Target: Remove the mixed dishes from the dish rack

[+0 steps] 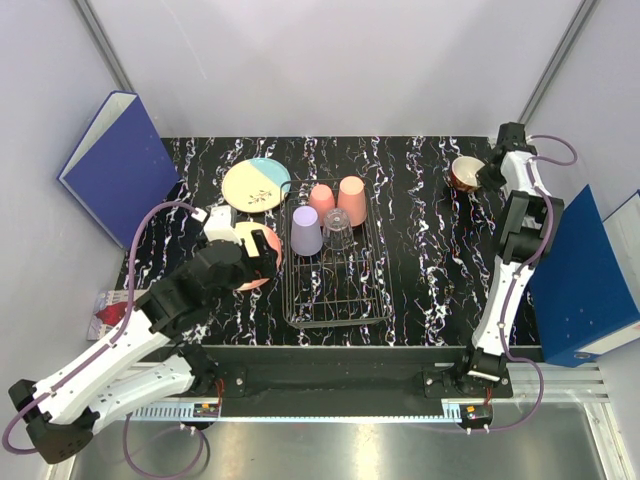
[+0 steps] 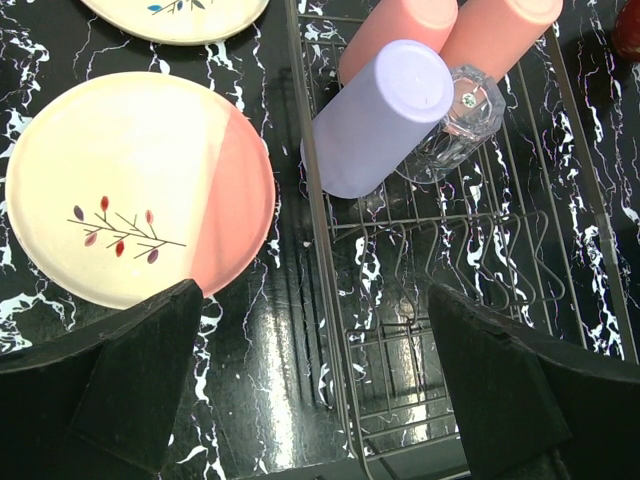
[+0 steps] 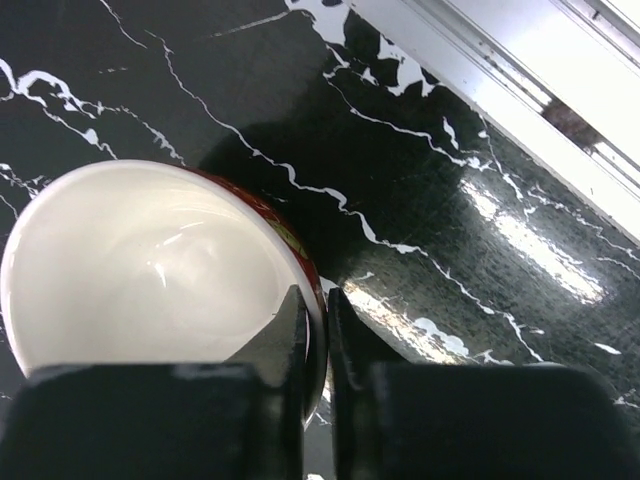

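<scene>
My right gripper is shut on the rim of a bowl (image 3: 150,265), white inside and reddish-brown outside, low over the counter's far right corner. Whether the bowl's base touches the counter I cannot tell. My left gripper is open and empty above the left side of the dish rack (image 2: 330,270). In the rack's far half stand a purple cup (image 1: 307,231), two pink cups (image 1: 352,200) and a clear glass (image 1: 338,232). Left of the rack lie a cream-and-pink plate (image 2: 120,190) and, behind it, a cream-and-blue plate (image 1: 250,188).
The rack's near half is empty. Bare black marble (image 1: 425,255) lies between the rack and my right arm. A blue panel (image 1: 585,280) stands along the right side, another blue panel (image 1: 120,165) on the left. A pale wall closes off the back.
</scene>
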